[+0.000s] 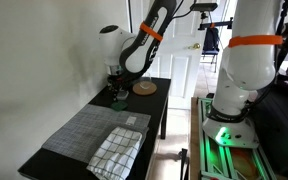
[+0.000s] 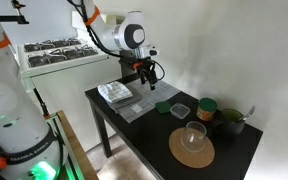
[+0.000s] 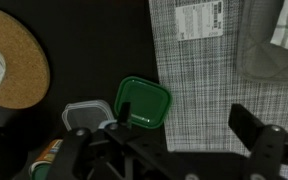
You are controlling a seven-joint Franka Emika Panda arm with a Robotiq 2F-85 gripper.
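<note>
My gripper stands open above the table, its two dark fingers wide apart with nothing between them. Below and to the left in the wrist view lies a green lid [image 3: 142, 101], flat on the black table and partly over the mat's edge or right beside it. A clear rectangular container [image 3: 86, 115] sits next to the lid. In exterior view 2 the gripper [image 2: 147, 80] hangs above the lid [image 2: 163, 107], clearly apart from it, with the clear container [image 2: 180, 111] beyond.
A cork mat [image 2: 187, 150] carries a clear glass bowl [image 2: 194, 133]. A green can [image 2: 207, 105] and a dark pot [image 2: 229, 124] stand at the back. A striped towel [image 1: 116, 153] lies on the grey mat [image 1: 87, 128]. Bare black tabletop surrounds the cork mat.
</note>
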